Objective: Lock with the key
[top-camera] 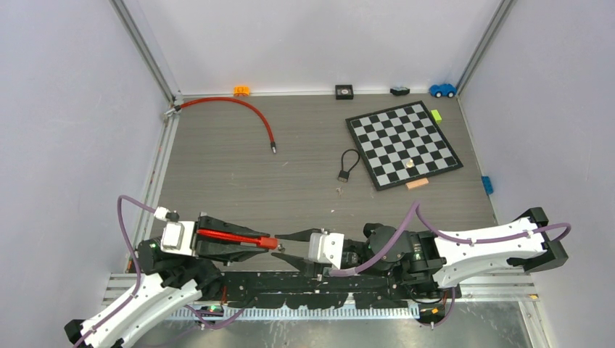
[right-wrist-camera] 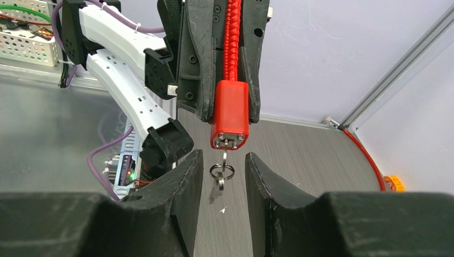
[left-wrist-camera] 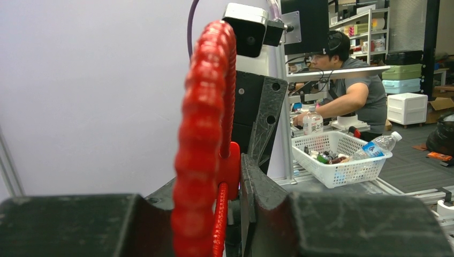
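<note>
A red lock (top-camera: 267, 243) with a braided red cable is held lengthwise in my left gripper (top-camera: 257, 245), which is shut on it in the low middle of the top view; the left wrist view shows the red cable up close. A small metal key (right-wrist-camera: 225, 158) with a ring (right-wrist-camera: 221, 171) sticks out of the face of the red lock (right-wrist-camera: 229, 110). My right gripper faces it with fingers apart on either side of the key, not touching it as far as the right wrist view shows.
A chessboard (top-camera: 377, 130), a black loop cable lock (top-camera: 344, 175), a red hose (top-camera: 246, 106) and small toys along the back lie on the grey table (top-camera: 239, 181). Its middle is clear.
</note>
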